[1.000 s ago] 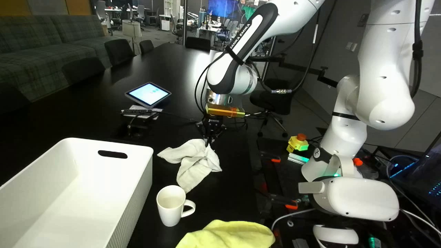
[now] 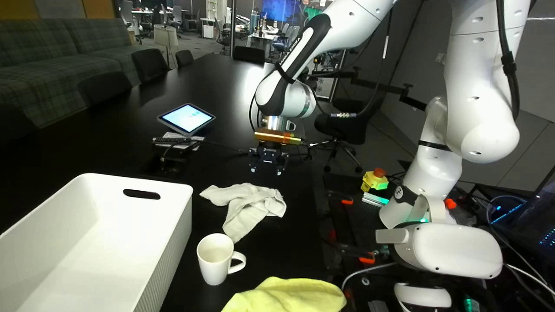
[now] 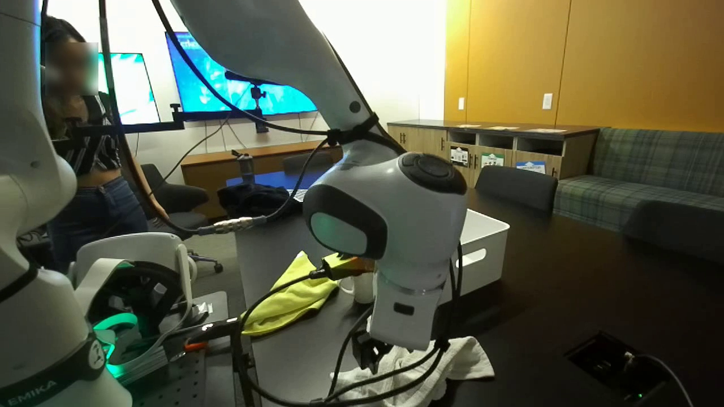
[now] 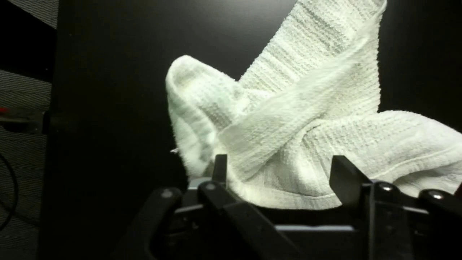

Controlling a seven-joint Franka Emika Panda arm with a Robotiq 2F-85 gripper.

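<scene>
A crumpled white towel (image 2: 248, 203) lies on the dark table. In the wrist view the towel (image 4: 286, 130) spreads beyond the fingertips, its folds loose and its near edge between and below them in the picture. My gripper (image 2: 267, 170) hangs above the table just behind the towel, clear of it. Its two fingers (image 4: 345, 177) stand well apart with no cloth pinched between them. In the second exterior view the arm and its cables partly cover the towel (image 3: 468, 359).
A white mug (image 2: 214, 258) stands between a large empty white bin (image 2: 177, 229) and a yellow cloth (image 2: 286, 296). Farther back lie a tablet (image 2: 187, 118) and a remote (image 2: 171, 140). The robot's base and a headset (image 2: 452, 249) occupy the right side.
The fingers were together at the towel's raised far part; now they are apart and higher. That part of the towel has dropped flatter, spreading slightly to the right.
</scene>
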